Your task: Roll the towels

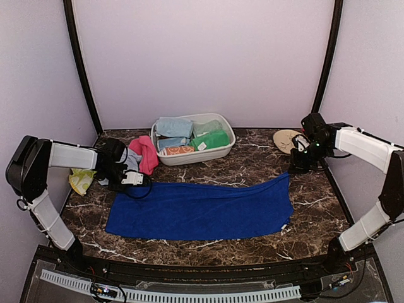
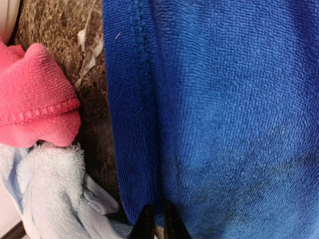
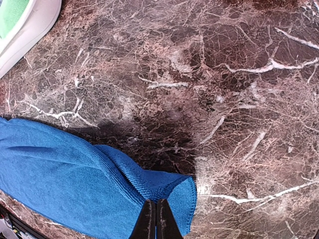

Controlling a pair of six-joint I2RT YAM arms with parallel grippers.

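Observation:
A blue towel [image 1: 202, 218] lies spread wide across the table, its far edge folded over in a narrow strip. At its far right corner, my right gripper is shut on the towel, and the cloth rises in a fold to the fingertips. My left gripper is at the far left corner, its fingers slightly apart and pointing down at the folded strip [image 2: 132, 124]. Blue cloth shows in the small gap between them, without a visible grip. In the top view the left wrist covers that corner.
Behind the towel stands a white basket [image 1: 196, 156] of folded cloths. A pink cloth [image 1: 146, 155], a pale cloth [image 2: 55, 184] and a yellow-green one [image 1: 81, 181] lie by the left arm. A round tan object [image 1: 285, 140] sits back right. The front table strip is bare.

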